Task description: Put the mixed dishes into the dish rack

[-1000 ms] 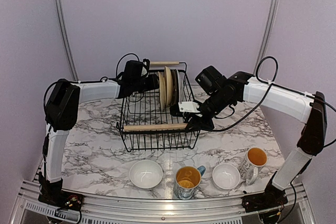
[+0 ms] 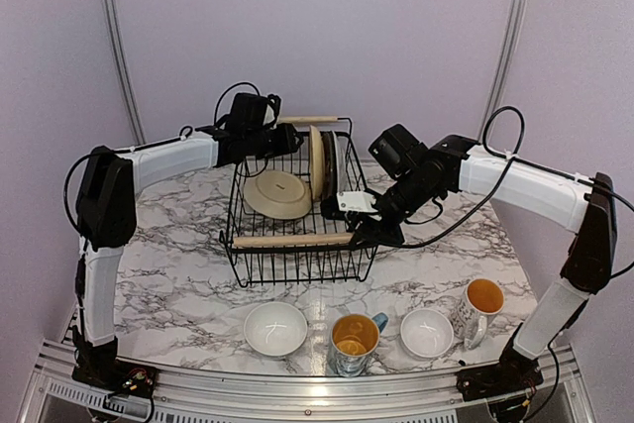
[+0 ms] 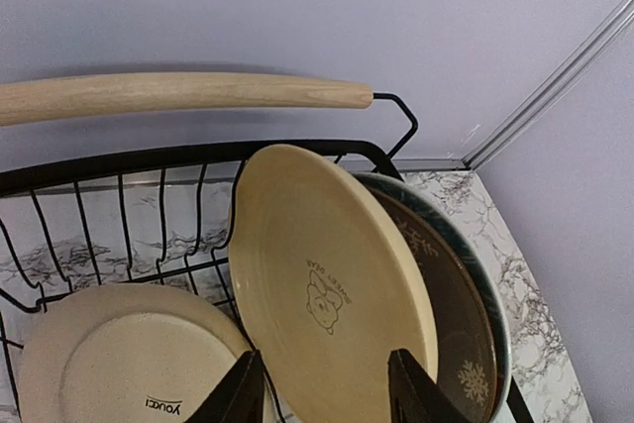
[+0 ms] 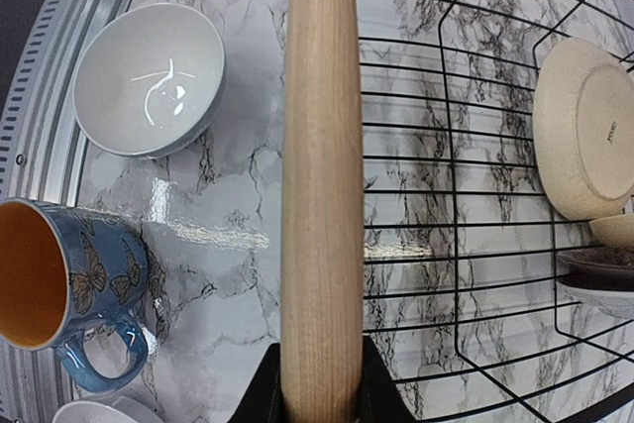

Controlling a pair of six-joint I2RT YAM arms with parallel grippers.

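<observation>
The wire dish rack [image 2: 248, 266] holds upright plates: a cream one [image 3: 327, 274], with a brown one [image 3: 446, 314] and a pale-rimmed one behind. Another cream plate [image 2: 277, 195] lies flat in the rack's left part. My left gripper is above it at the back, fingers apart with nothing between them, beside the upright cream plate. My right gripper is shut on the rack's front wooden handle [image 4: 321, 175].
Along the front stand a white bowl [image 2: 275, 329], a blue mug [image 2: 349, 349], a small white bowl [image 2: 427, 334] and a patterned mug [image 2: 474, 314]. The marble table is clear at far left.
A cream plate that was upright among the others has tipped leftward and now lies flat in the rack. My left gripper has risen and shifted slightly left. The right arm is still.
</observation>
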